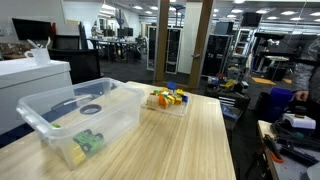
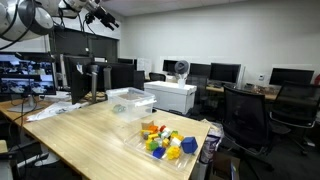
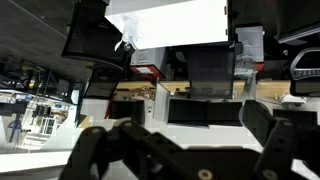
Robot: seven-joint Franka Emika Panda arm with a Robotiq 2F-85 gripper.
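High above the table, at the upper left of exterior view 2, my gripper [image 2: 102,18] is raised with its fingers spread. In the wrist view the gripper shows dark fingers wide apart at the lower left and right, nothing between them. Colourful blocks [image 2: 172,138] in yellow, blue, green, orange and red lie heaped in a shallow clear tray [image 1: 175,109] toward one end of the table. A large clear plastic bin [image 1: 110,128] stands apart from the tray; through its wall some green and yellow things [image 1: 87,142] show blurrily.
The wooden tabletop [image 1: 165,155] is bare over a wide area beside the bin and tray. A white cabinet [image 2: 172,96] stands beyond the table. Office chairs [image 2: 246,118] and monitors surround it.
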